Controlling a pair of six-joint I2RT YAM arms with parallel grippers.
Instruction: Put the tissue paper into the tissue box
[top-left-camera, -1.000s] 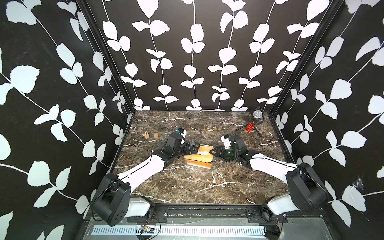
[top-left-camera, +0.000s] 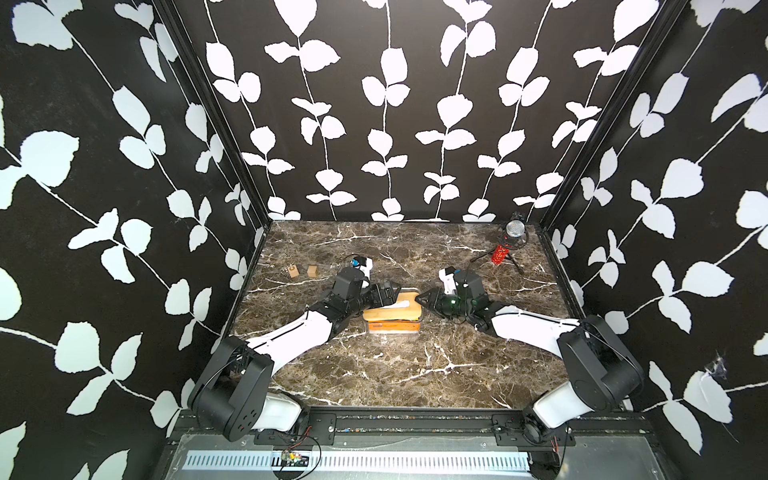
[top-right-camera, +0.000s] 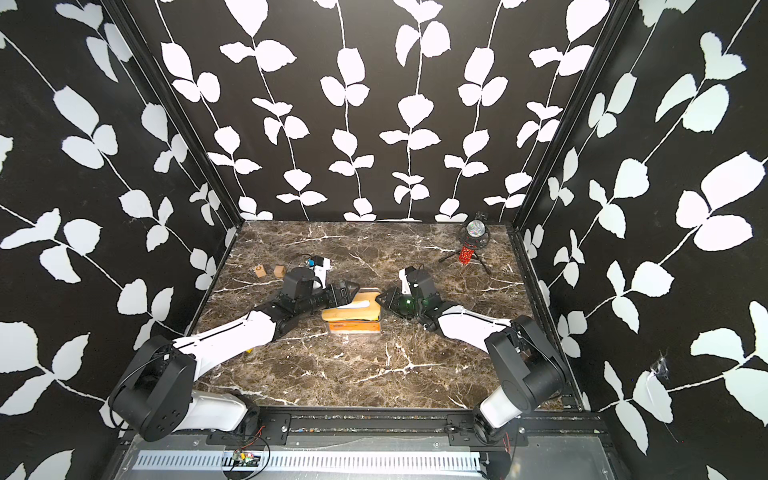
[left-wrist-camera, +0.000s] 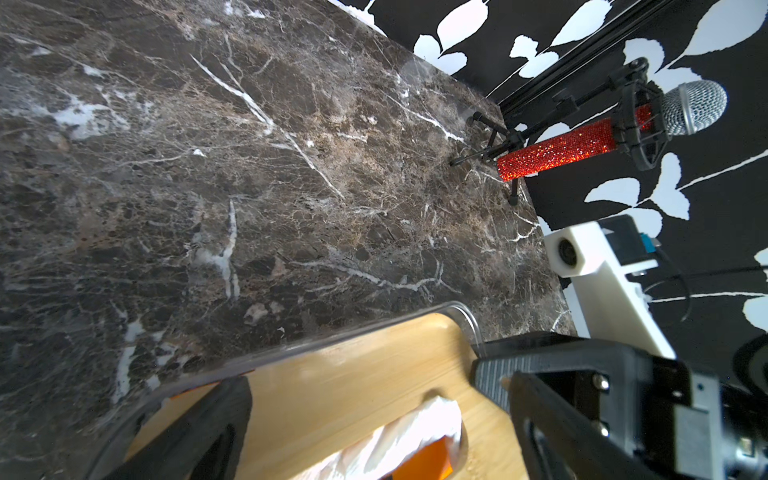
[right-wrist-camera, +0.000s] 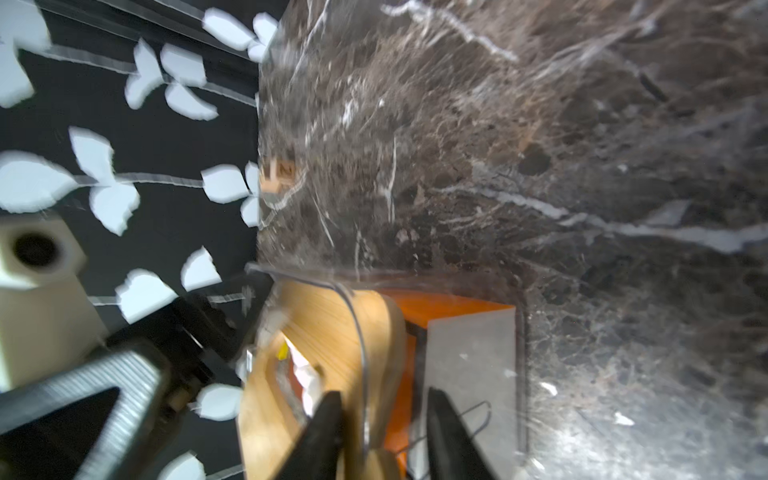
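The tissue box, with a wooden lid (top-left-camera: 406, 301) on a clear body, stands between the grippers. An orange tissue pack (top-left-camera: 393, 326) shows through its front wall. White tissue (left-wrist-camera: 408, 436) and a bit of orange appear in the lid's slot. My left gripper (top-left-camera: 393, 294) is open above the lid's left part, its dark fingers (left-wrist-camera: 209, 436) spread wide. At the right end, my right gripper (top-left-camera: 419, 298) has its fingers (right-wrist-camera: 456, 440) part open, with the lid's edge and clear rim (right-wrist-camera: 361, 376) seen between them. Whether they touch the box is unclear.
Two small tan blocks (top-left-camera: 302, 271) lie at the back left. A red microphone on a stand (top-left-camera: 501, 254) occupies the back right. Bare marble tabletop (top-left-camera: 392, 372) lies in front of the box.
The box has shifted slightly left and turned straighter to the front edge. My right gripper has moved slightly left with it; the left gripper has barely moved.
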